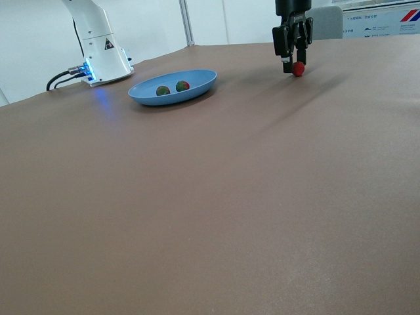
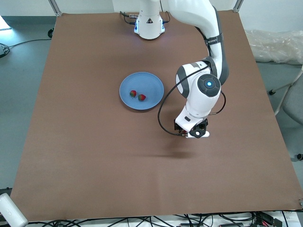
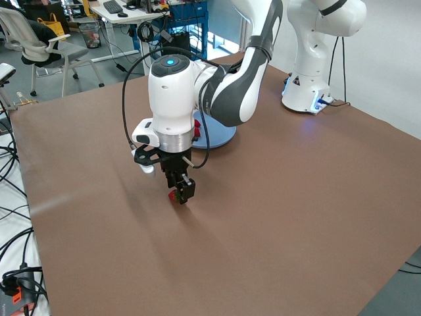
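My gripper is low over the brown table, right of the blue plate in the left view. A red strawberry sits at its fingertips; whether the fingers grip it I cannot tell. The blue plate holds two strawberries, one left of the other. In the left view the arm hides most of the gripper.
My white robot base stands at the table's far edge. The brown table is otherwise clear. Cables lie along one edge.
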